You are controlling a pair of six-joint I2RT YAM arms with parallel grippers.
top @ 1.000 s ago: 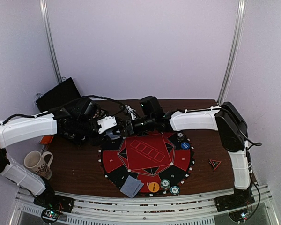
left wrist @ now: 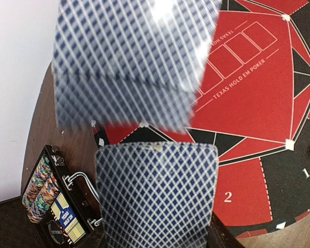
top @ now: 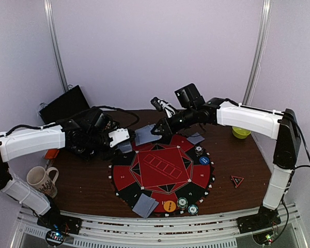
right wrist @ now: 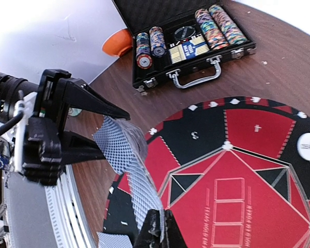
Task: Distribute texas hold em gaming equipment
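A blue-backed card deck (left wrist: 157,196) stands between the fingers of my left gripper, which is shut on it over the mat's left side. Just right of it, my right gripper is shut on two thin blue-backed cards (top: 144,135), one overlapping the other. In the left wrist view these held cards (left wrist: 129,57) appear blurred, apart from the deck. The round red-and-black poker mat (top: 160,168) lies below both arms. Blue-backed cards (top: 144,205) lie on its front edge, and more cards (top: 195,138) at its back right.
Several chips, including a yellow one (top: 169,206) and a blue one (top: 204,160), sit on the mat. Around it are a mug (top: 41,181), an orange bowl (right wrist: 118,43), an open chip case (right wrist: 183,46), a green bowl (top: 241,132) and a red triangle (top: 237,181).
My right gripper has moved right and back, away from the left one, and the blue cards in it now show between the two grippers. The left arm has stayed nearly still.
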